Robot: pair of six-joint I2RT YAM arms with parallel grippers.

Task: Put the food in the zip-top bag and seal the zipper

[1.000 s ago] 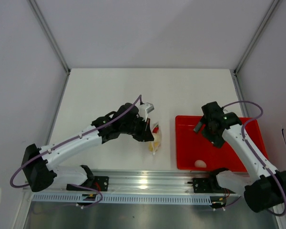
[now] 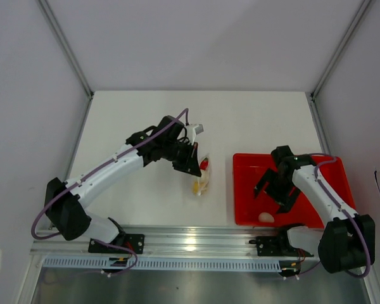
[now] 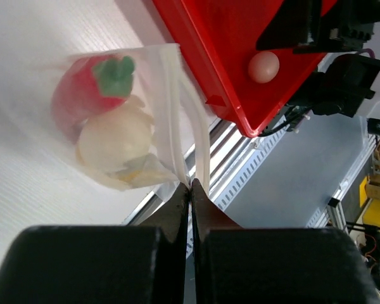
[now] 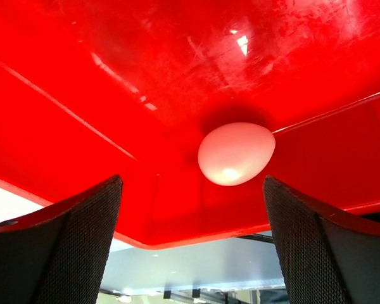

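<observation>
A clear zip top bag hangs from my left gripper, which is shut on its rim near the zipper strip. Through the film I see a red food piece with a green top and a pale round one, with something yellowish under it. The top view shows the bag left of the red tray. One pinkish egg lies alone near the tray's front corner. Over the tray, my right gripper is open, the egg in view between its fingers but not touched by them.
The tray's walls rise close around the egg. Bare white table spreads behind and left of the bag. A metal rail runs along the table's front edge.
The left gripper and bag moved slightly left. My right gripper has come down and forward in the tray, nearer the egg, and its fingers look wider apart. The egg has not moved.
</observation>
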